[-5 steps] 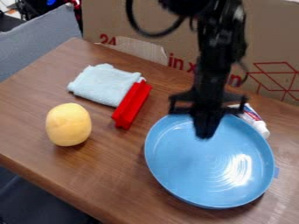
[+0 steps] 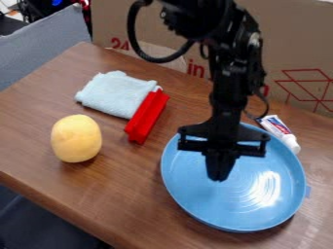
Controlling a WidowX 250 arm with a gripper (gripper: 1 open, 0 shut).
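Observation:
My black gripper [image 2: 219, 167] hangs over the upper left part of a blue plate [image 2: 239, 204], its fingertips pointing down and shut, with nothing visible between them. Whether they touch the plate is unclear. A white toothpaste tube [image 2: 282, 134] with red and blue print lies at the plate's upper right, partly behind the gripper and arm.
A yellow round object [image 2: 76, 139], a folded light-blue cloth [image 2: 115, 93] and a red bar-shaped object [image 2: 147, 115] stand on the left of the wooden table [image 2: 53, 83]. A cardboard box [image 2: 306, 49] backs the table. Bare wood shows at the front left.
My gripper has come down toward the plate since the frame about a second ago, when it was higher and blurred in motion. The objects on the table look unmoved.

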